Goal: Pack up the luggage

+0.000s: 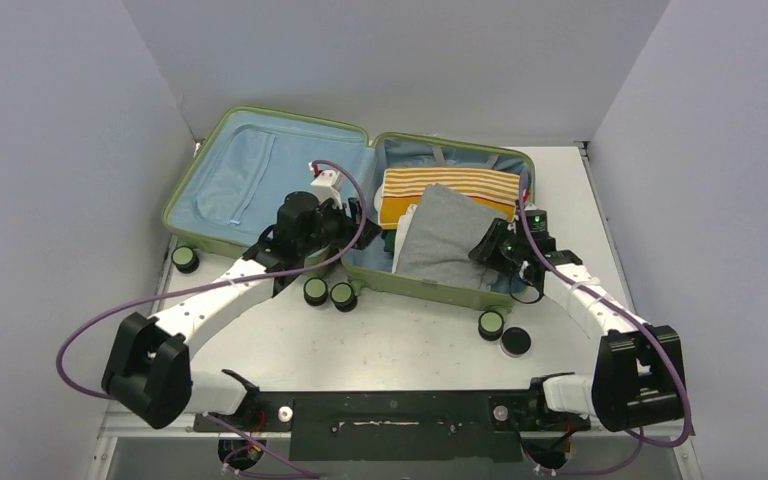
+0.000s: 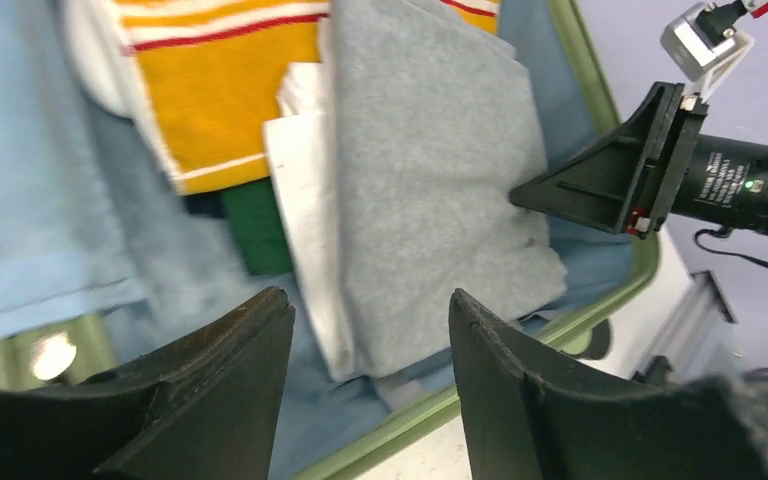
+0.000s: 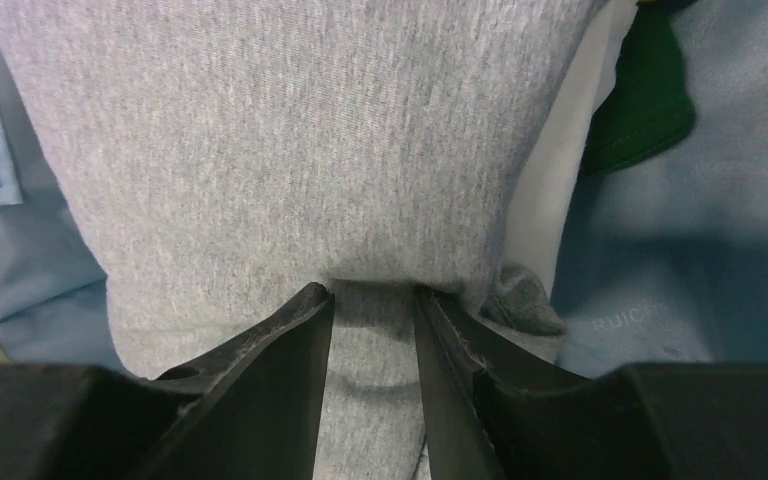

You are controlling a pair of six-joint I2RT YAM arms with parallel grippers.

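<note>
A green suitcase (image 1: 420,288) lies open, its blue lid half (image 1: 290,165) to the left. Inside the right half is a folded grey cloth (image 1: 442,232), slanted over a yellow, white and red striped cloth (image 2: 205,110). White fabric (image 2: 305,235) and a dark green piece (image 2: 257,232) show along the grey cloth's left edge. My left gripper (image 1: 372,235) hovers near the hinge, fingers apart, empty. At the grey cloth's right side is my right gripper, its fingers parted, tips against a fold of the cloth; whether any fabric is pinched cannot be seen.
Small round green-topped pieces (image 1: 315,291) show in front of and beside the suitcase. A black-topped round piece (image 1: 516,341) is near its front right corner. The white table ahead of the case is clear except for several small round pieces, and grey walls enclose the sides and back.
</note>
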